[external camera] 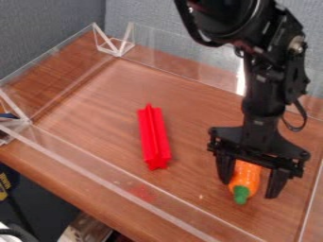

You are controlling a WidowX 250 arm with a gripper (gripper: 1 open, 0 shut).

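My gripper (252,177) is low over the right part of the wooden tray, its black fingers spread on either side of an orange carrot toy (247,180) with a green top pointing toward the camera. The carrot lies between the fingers; whether they press on it is hard to tell. A red bar-shaped object (153,137) lies on the tray to the left of my gripper.
Clear walls border the tray (89,113), with white corner brackets (111,43) at the back left. The back and left of the tray are free. A dark area with clutter lies outside at the lower left.
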